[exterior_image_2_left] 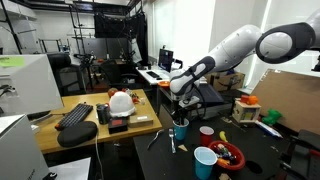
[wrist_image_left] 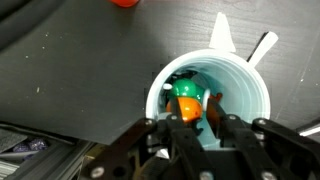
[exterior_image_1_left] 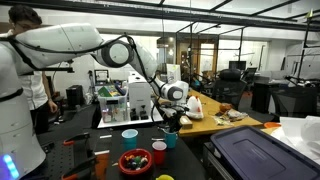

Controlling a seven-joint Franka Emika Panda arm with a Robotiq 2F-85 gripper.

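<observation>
A blue cup (exterior_image_1_left: 170, 140) stands on the dark table, and my gripper (exterior_image_1_left: 171, 124) points down at its mouth. In exterior view 2 the same cup (exterior_image_2_left: 181, 132) sits beneath the gripper (exterior_image_2_left: 180, 116). From the wrist, my gripper reaches over the cup's pale interior (wrist_image_left: 247, 92). A green and orange object (wrist_image_left: 188, 100) shows inside the cup, between the fingers. A gap separates the fingers; whether they press on the object cannot be told. The cup's bottom is partly hidden.
Near the cup stand a red cup (exterior_image_1_left: 159, 147), a light blue cup (exterior_image_1_left: 130, 139) and a red bowl (exterior_image_1_left: 135, 165) with small things inside. Pale utensils (wrist_image_left: 222, 36) lie beside the blue cup. A large dark bin lid (exterior_image_1_left: 265, 158) is at the right.
</observation>
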